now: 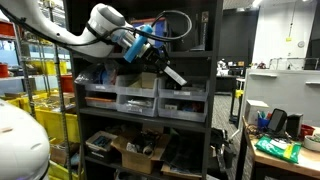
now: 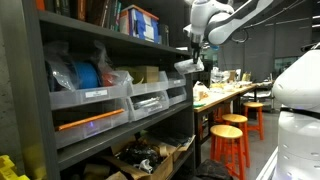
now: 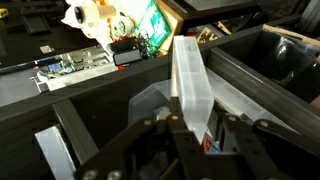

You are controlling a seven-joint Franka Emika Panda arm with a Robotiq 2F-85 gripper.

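Observation:
A pale, flat, oblong object [image 3: 188,75] juts out from my gripper, which is shut on it. Its near end sits between the dark fingers and its far end points away from the wrist. In exterior view 1, this pale object [image 1: 174,75] is tilted, in front of the upper bins of the dark shelf. It shows beside the shelf's far end in exterior view 2, as a pale shape [image 2: 187,65] below the arm. What exactly the object is cannot be made out.
Clear plastic bins [image 1: 183,105] line the dark shelf, with a cardboard box [image 1: 138,157] on a lower level. To the right, a wooden table [image 1: 285,153] carries a green packet [image 1: 278,149] and other goods. Orange stools [image 2: 229,132] stand beyond the shelf.

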